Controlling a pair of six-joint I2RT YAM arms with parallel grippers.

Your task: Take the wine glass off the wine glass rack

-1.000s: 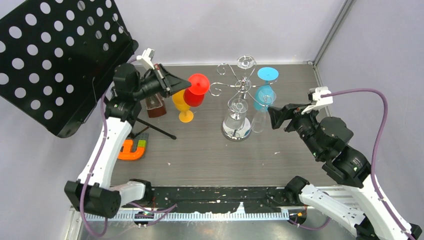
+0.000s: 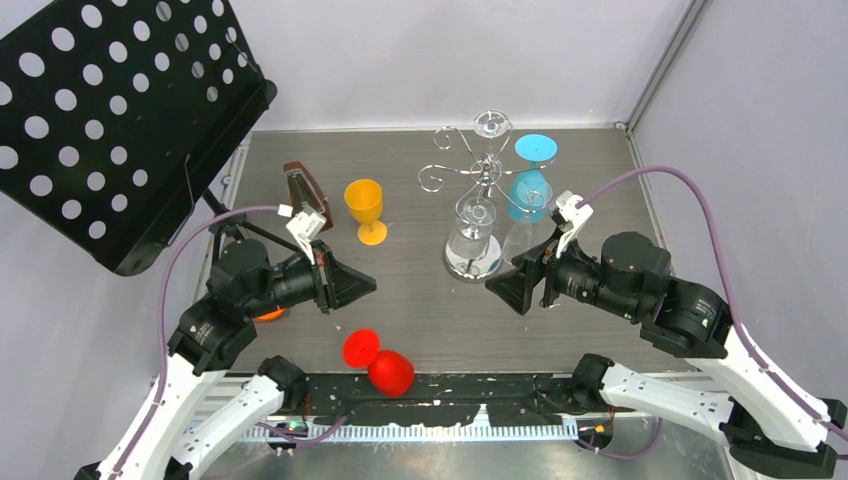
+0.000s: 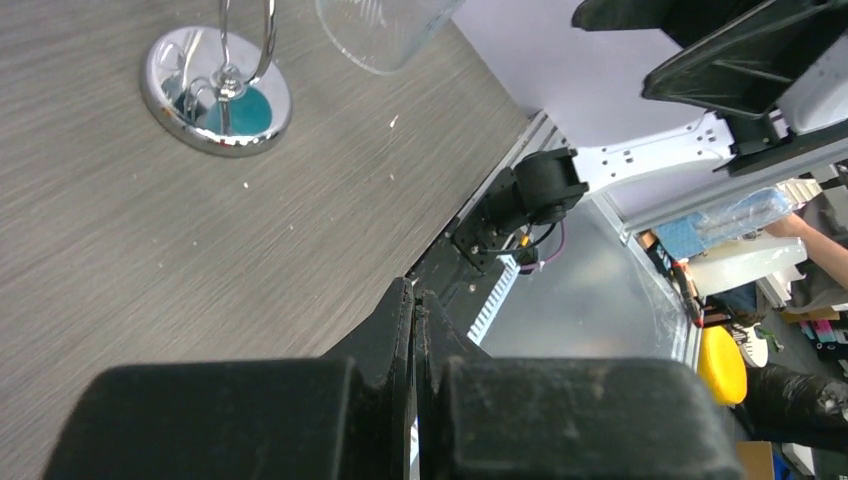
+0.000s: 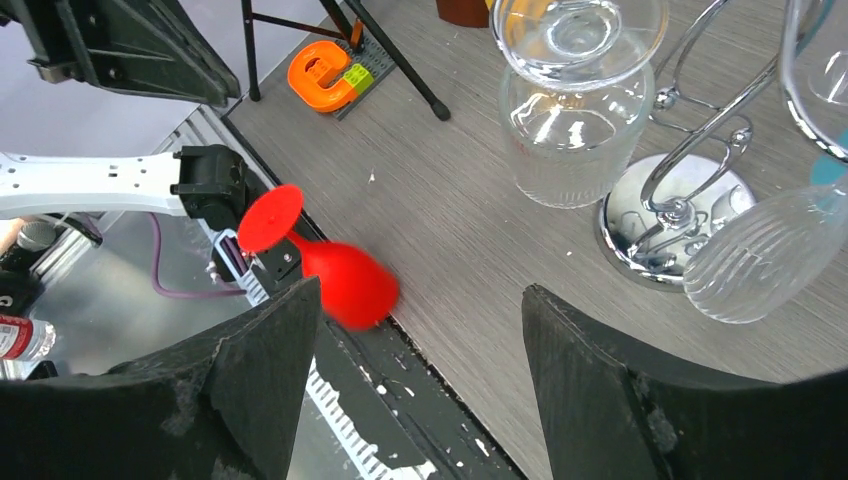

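Note:
The red wine glass (image 2: 390, 373) lies over the table's front edge, its round base toward the back left. In the right wrist view the red glass (image 4: 350, 285) looks slightly blurred and is apart from both grippers. My left gripper (image 2: 374, 286) is above and behind it. In the left wrist view the left gripper is shut, its tips together with nothing between them. My right gripper stands open and empty. The metal wine glass rack (image 2: 487, 170) bears a blue glass (image 2: 530, 190) and several clear glasses, including one at its front (image 2: 472, 236).
A yellow goblet (image 2: 366, 208) and a brown wooden metronome (image 2: 308, 196) stand at the back left. An orange toy (image 4: 322, 78) sits by the legs of a black stand (image 4: 405, 65). Bare tabletop (image 2: 440, 325) lies in front of the rack.
The red glass has left my left gripper and moved forward to the table's front edge. My left gripper has moved forward and down; the right has shifted forward and left toward the rack's front.

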